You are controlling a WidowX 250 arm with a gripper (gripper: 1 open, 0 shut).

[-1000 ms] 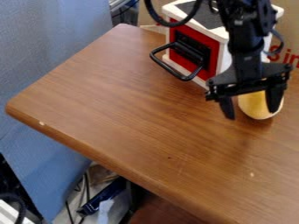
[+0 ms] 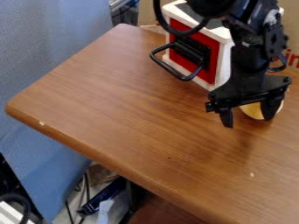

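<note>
My black gripper (image 2: 246, 112) is at the right, low over the wooden table (image 2: 117, 105), its two fingers apart in front of a yellow object (image 2: 253, 112) that is mostly hidden behind it. Whether the fingers touch that object I cannot tell. A white-and-red toy oven (image 2: 207, 74) with a black door handle stands just behind and left of the gripper.
The left and front of the tabletop are clear. The table's left edge drops toward a blue fabric surface (image 2: 41, 79), with cables and bags below. A cardboard box (image 2: 289, 44) stands at the back right.
The gripper has moved slightly over the yellow object, which is now more hidden behind it. The oven has not visibly moved.
</note>
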